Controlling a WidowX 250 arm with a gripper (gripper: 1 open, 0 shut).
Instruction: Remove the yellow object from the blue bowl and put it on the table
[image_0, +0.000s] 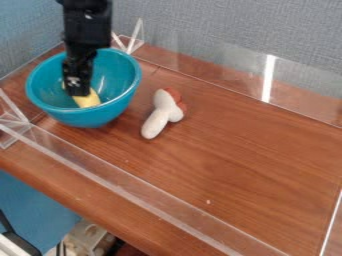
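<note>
The blue bowl (123, 100) sits at the left end of the table. Inside it, low on the near side, lies the yellow object (88, 100), its upper part hidden behind the gripper. My black gripper (78, 88) reaches down from above into the bowl, its tips right by the yellow object. Whether they touch it is not clear, and the small dark fingers do not show how far apart they are.
A pale toy with a reddish end (163, 113) lies on the table just right of the bowl. Wide bare wood (247, 165) stretches to the right. Clear panels and clear triangular supports (14, 122) edge the table near the bowl.
</note>
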